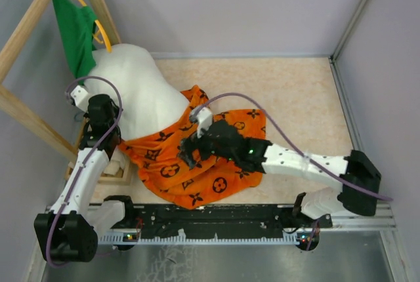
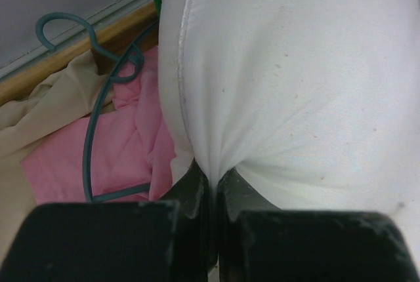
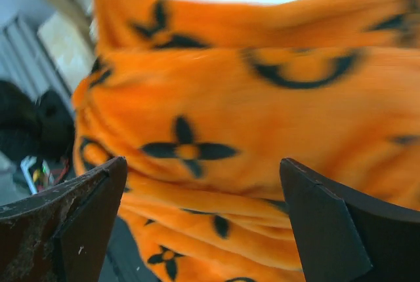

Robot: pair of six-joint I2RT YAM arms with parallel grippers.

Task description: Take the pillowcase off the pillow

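Observation:
The white pillow [image 1: 138, 85] lies at the left, its lower end covered by the orange patterned pillowcase [image 1: 170, 177], which spreads over the table. My left gripper is shut on the white pillow, whose fabric gathers into creases between the fingers. My right gripper [image 1: 187, 147], blurred in the top view, is over the pillowcase near the pillow's end; in the right wrist view its fingers stand open, wide apart, above the orange cloth [image 3: 197, 98].
A wooden rack [image 1: 26, 118] with a green cloth [image 1: 72, 33] and yellow hangers stands at the left. Pink cloth [image 2: 118, 144] lies beside the pillow in the left wrist view. The right part of the table [image 1: 302, 92] is bare.

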